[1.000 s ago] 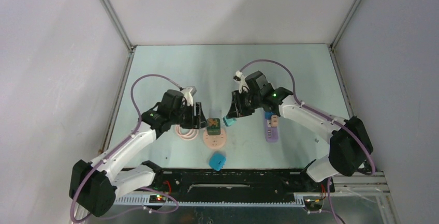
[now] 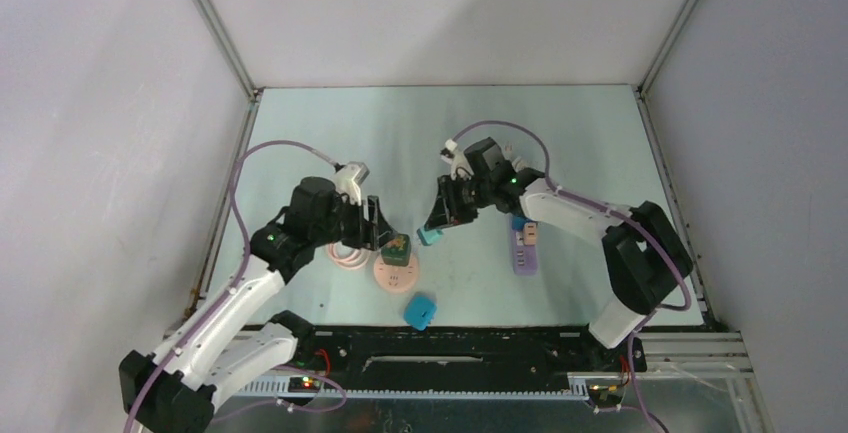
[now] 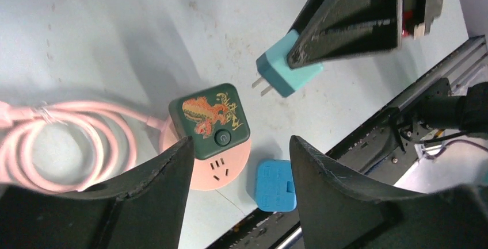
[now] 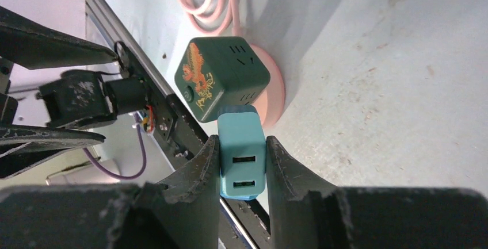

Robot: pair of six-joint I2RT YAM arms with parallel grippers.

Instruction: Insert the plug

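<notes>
My right gripper point(image 2: 443, 215) is shut on a light teal plug, its two prongs pointing out in the left wrist view point(image 3: 288, 65), held above the table near the middle. My left gripper point(image 2: 380, 231) stands open over a green cube with an orange dragon print point(image 3: 209, 121), which sits on a round pink socket strip point(image 3: 224, 168) with a coiled pink cord point(image 3: 86, 145). In the left wrist view, the cube lies beyond the fingertips, between them and the plug.
A blue block point(image 2: 420, 311) lies near the front edge. A purple power strip point(image 2: 525, 258) with small blocks rests at the right under the right arm. The back of the table is clear.
Both arms have shifted somewhat to the left, with the teal plug still in the right gripper. The green cube and pink socket have moved left too.
</notes>
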